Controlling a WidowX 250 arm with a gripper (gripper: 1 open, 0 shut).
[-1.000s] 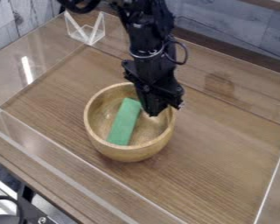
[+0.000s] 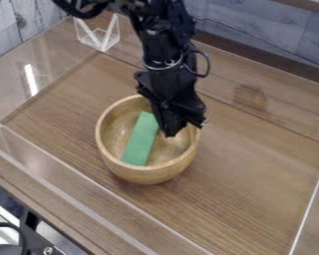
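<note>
A round tan wooden bowl [image 2: 173,159] sits in the middle of the table, with a green oblong object [image 2: 139,140] lying along its left inside. The black gripper [image 2: 182,127] reaches down from the top over the bowl's back right part. Whether its fingers are open or shut, and whether anything is between them, is hard to make out in the dark shape.
The wooden table [image 2: 249,199] is clear on both sides of the bowl. A clear plastic stand [image 2: 96,30] stands at the back left. Cables [image 2: 9,234] lie at the lower left, beyond the table's edge.
The bowl sits in the same place as before. The gripper has barely moved.
</note>
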